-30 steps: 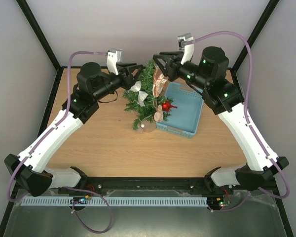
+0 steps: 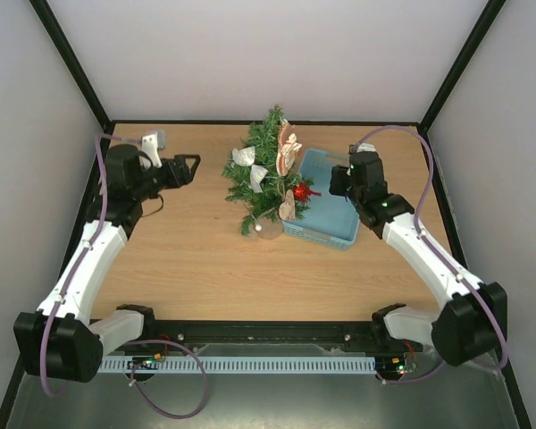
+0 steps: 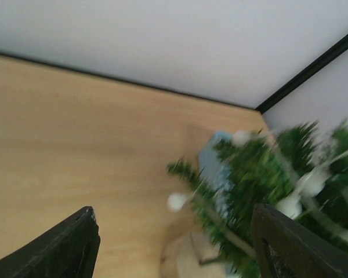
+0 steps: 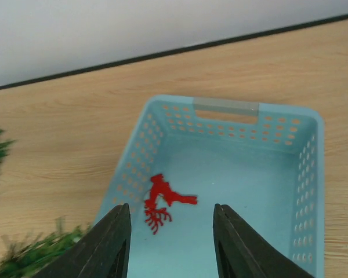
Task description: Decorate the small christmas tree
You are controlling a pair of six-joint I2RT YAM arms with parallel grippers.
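Note:
The small Christmas tree [image 2: 270, 165] stands at the middle of the table, carrying silver bows [image 2: 244, 156], light wooden-looking ornaments [image 2: 288, 150] and a red ornament [image 2: 302, 192]. To its left, clear of the branches, my left gripper [image 2: 195, 168] is open and empty; green branches [image 3: 238, 174] with white baubles fill the right of its wrist view. My right gripper hangs over the blue basket [image 4: 243, 168], fingers apart, with nothing between them. On the basket floor lies a red ornament [image 4: 165, 194], beyond the fingertips and nearer the basket's left wall.
The basket [image 2: 341, 239] sits close against the tree's right side, its rim raised around it. Branch tips [image 4: 46, 252] reach near my right gripper's left finger. Bare wooden table [image 2: 188, 268] stretches in front and to the left.
Both arms have come down. My right gripper has moved from above the tree to the right, over the basket; the left has drawn back leftward. Tree and basket stay put.

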